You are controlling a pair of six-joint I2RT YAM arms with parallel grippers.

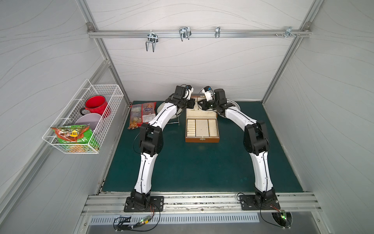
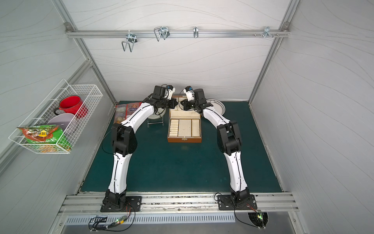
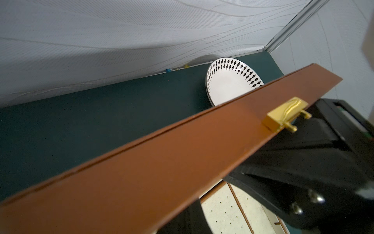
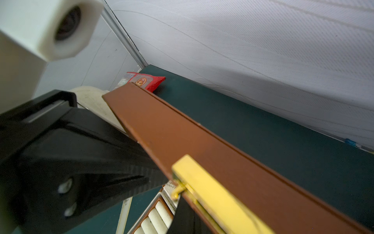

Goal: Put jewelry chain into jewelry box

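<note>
The brown jewelry box (image 1: 202,139) stands open at the table's middle, cream compartments (image 2: 185,128) facing up, lid raised at the back. My left gripper (image 1: 192,103) and right gripper (image 1: 202,104) are at either half of the lid. Both wrist views show the lid's brown edge (image 3: 155,163) close up with a gold clasp (image 4: 214,195); black finger parts lie at and below it, their tips mostly hidden. Both grippers look shut, but what is between their fingers is hidden. I cannot make out a chain.
A patterned plate (image 3: 229,83) sits behind the right arm. Snack bags (image 1: 141,115) and a pale dish on a stand are at back left. A wire basket (image 1: 54,140) hangs on the left wall. The front table is clear.
</note>
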